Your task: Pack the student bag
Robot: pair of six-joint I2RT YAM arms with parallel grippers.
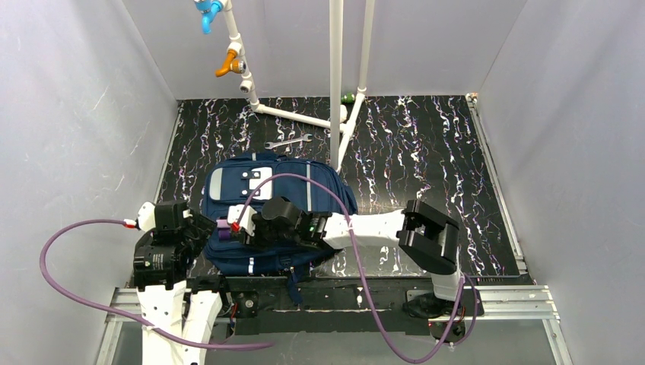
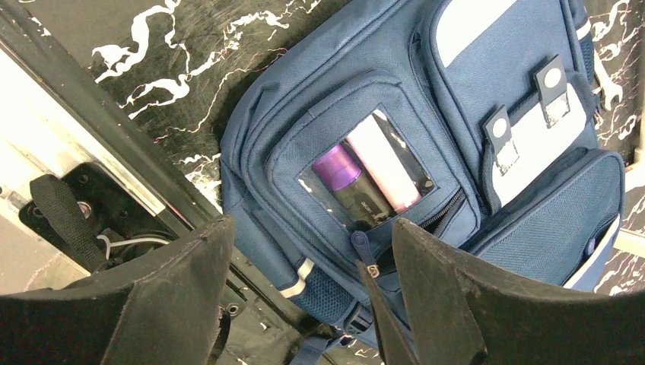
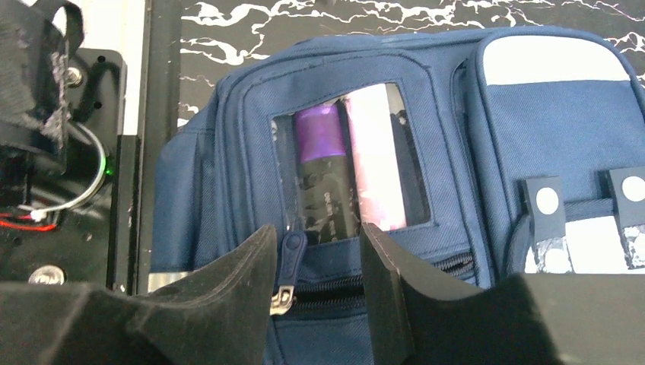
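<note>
The blue student bag (image 1: 228, 194) lies flat on the dark marbled floor. Its small front pocket has a clear window (image 3: 287, 152), through which a purple-topped dark item (image 3: 323, 163) and a pink-and-white item (image 3: 373, 156) show side by side. A zipper pull (image 3: 290, 262) lies at one end of the pocket's black zipper (image 3: 335, 295); I cannot tell whether the zipper is fully closed. My right gripper is open above that end, the pull appearing between its fingertips. Off the bag's left edge, my left gripper stands open and empty, facing the pocket.
A wrench (image 1: 289, 142) lies behind the bag. White pipes (image 1: 293, 115) with an orange valve (image 1: 230, 62) rise at the back, one upright (image 1: 335, 84) close to the bag. A strap (image 1: 293, 289) hangs over the front edge. Open floor (image 1: 433, 167) extends to the right.
</note>
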